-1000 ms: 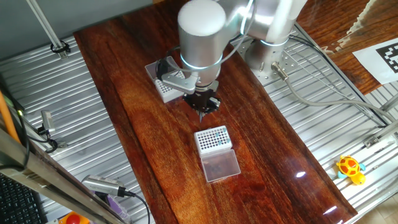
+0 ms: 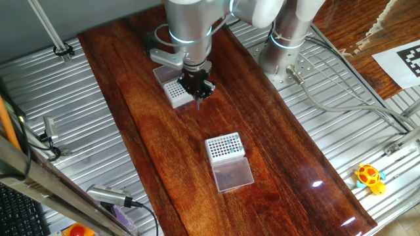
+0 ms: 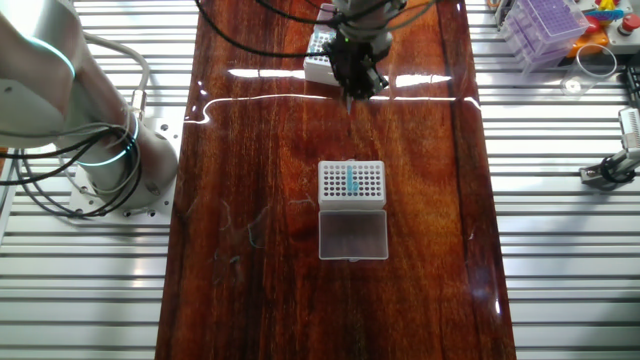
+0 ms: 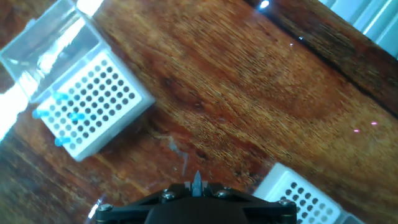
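My gripper point(image 2: 198, 105) hangs over the dark wooden board, close beside the far tip box point(image 2: 178, 94). In the wrist view its slim fingers point(image 4: 197, 185) meet in one narrow point. A thin pale-blue pipette tip shows between them. The near white tip box point(image 3: 351, 184) stands on the board with several blue tips point(image 3: 351, 181) in its holes and its clear lid point(image 3: 353, 235) folded open. Part of the far box point(image 3: 322, 66) is covered by the gripper in both exterior views.
Bare wood point(image 2: 164, 164) lies around and between the boxes. Cables loop around the arm. A yellow turtle toy point(image 2: 369, 177) sits off the board at right, a purple rack point(image 3: 545, 30) and a clear cup point(image 3: 590, 65) beyond the board in the second exterior view.
My gripper has moved away from the near tip box, back and left toward the far one. Both boxes stay where they were.
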